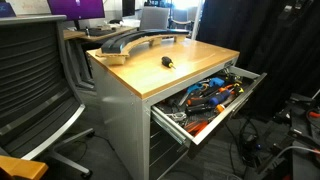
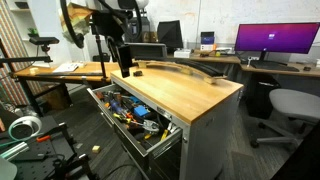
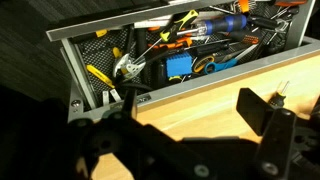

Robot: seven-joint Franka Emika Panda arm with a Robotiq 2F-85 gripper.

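Observation:
My gripper is open over the cabinet's wooden top (image 3: 205, 112), its two black fingers wide apart and nothing between them. Beyond the fingertips, the pulled-out drawer (image 3: 145, 99) is crowded with hand tools. In it lie a blue block-like item (image 3: 179, 66), blue-handled scissors (image 3: 216, 66), pliers and several screwdrivers. A small dark-handled tool (image 3: 279, 96) rests on the wooden top, right of the gripper; the same small tool (image 1: 168, 62) shows in exterior view 1. In exterior view 2 the black arm (image 2: 100, 22) hangs at the upper left.
A long curved wooden piece (image 1: 140, 41) lies along the back of the top. An office chair (image 1: 38, 100) stands beside the cabinet, and desks with monitors (image 2: 276, 32) are behind. Much of the wooden top (image 2: 190, 88) is bare.

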